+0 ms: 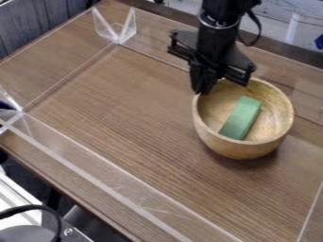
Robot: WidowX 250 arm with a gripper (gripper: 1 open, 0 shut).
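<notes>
A round wooden bowl (267,135) holds a green block (240,117) lying at a slant on its floor. My gripper (199,87) reaches down from the top centre to the bowl's upper left rim, its lower end at or just over that rim. Its fingers look close together; whether anything thin is between them is too small to tell.
The wooden table (108,123) is largely clear to the left and front. Clear plastic pieces (113,28) stand at the back left edge, and a dark and grey object (25,232) sits at the bottom left corner.
</notes>
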